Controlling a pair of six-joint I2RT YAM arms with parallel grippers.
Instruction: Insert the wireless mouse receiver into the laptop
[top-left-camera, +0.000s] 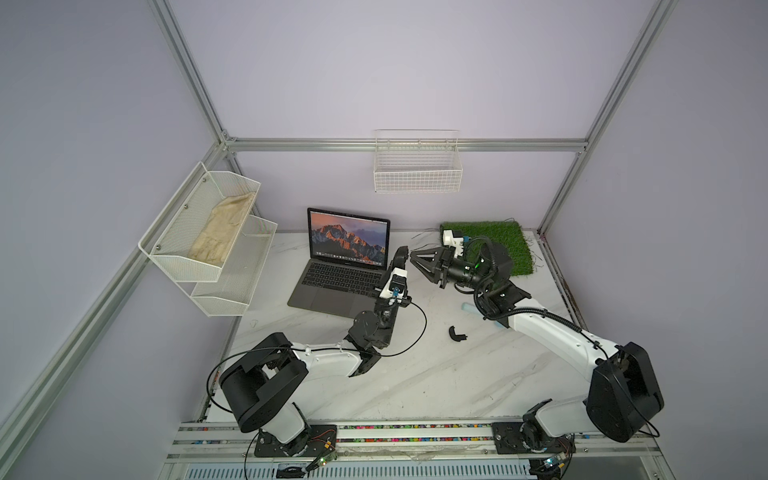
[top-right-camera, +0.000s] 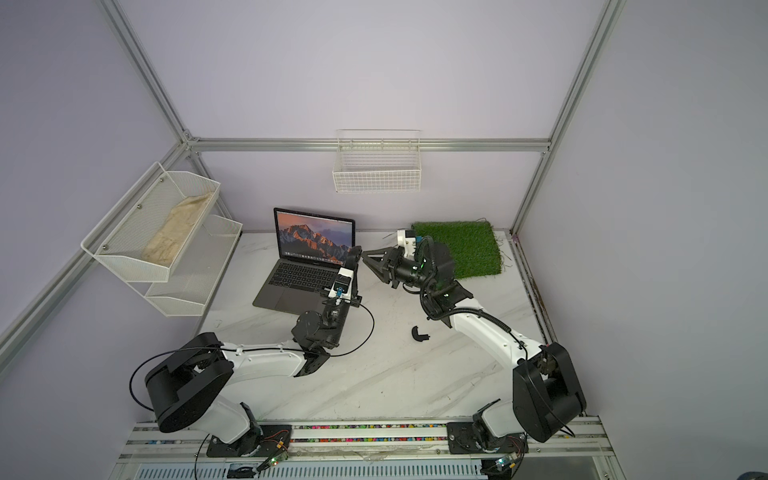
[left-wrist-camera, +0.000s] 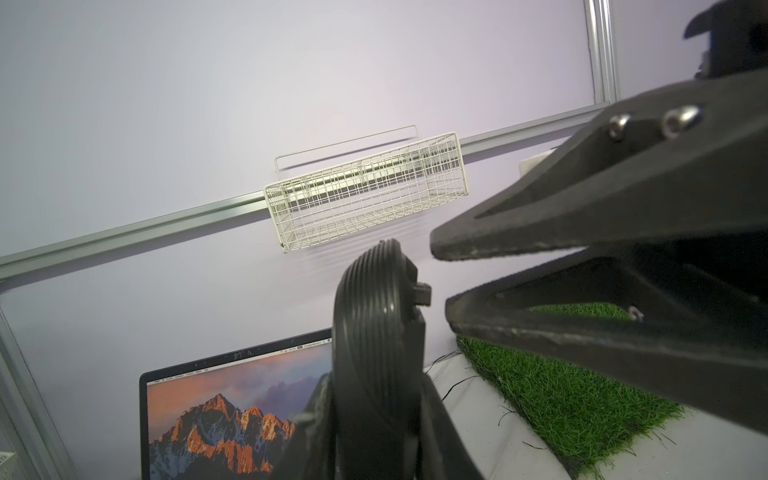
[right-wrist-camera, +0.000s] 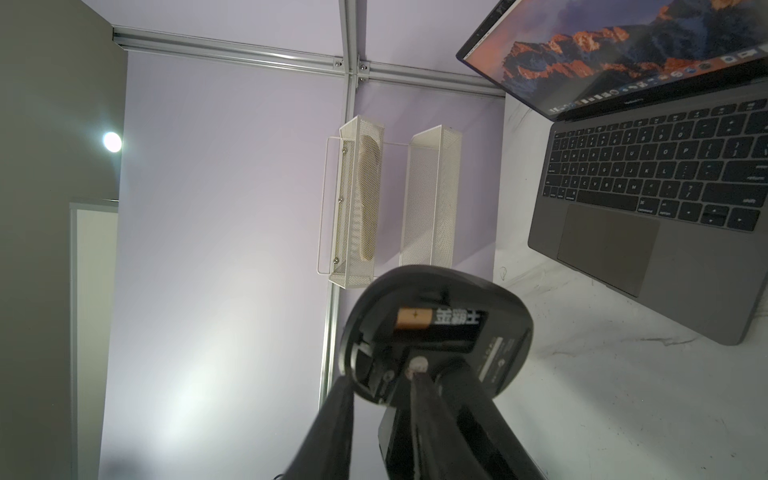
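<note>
My left gripper (top-left-camera: 395, 277) is shut on the dark mouse (left-wrist-camera: 376, 344), holding it upright above the table near the laptop (top-left-camera: 340, 276). In the right wrist view the mouse's underside (right-wrist-camera: 496, 340) faces my right gripper, with an orange battery (right-wrist-camera: 413, 318) showing. A small dark stub, apparently the receiver (left-wrist-camera: 421, 293), sticks out from the mouse toward the right gripper. The right gripper's fingers (left-wrist-camera: 512, 236) are parted, tips close to the stub, nothing between them. In the right wrist view its fingers (right-wrist-camera: 340, 420) are blurred and partly cover the mouse's lower side.
A curved black piece (top-left-camera: 457, 333) lies on the table. Green turf (top-left-camera: 516, 240) is behind the right arm, which partly covers a light-blue object (top-left-camera: 470, 307). Mesh baskets hang on the left side (top-left-camera: 232, 300) and the back rail (top-left-camera: 417, 180). The front middle table is clear.
</note>
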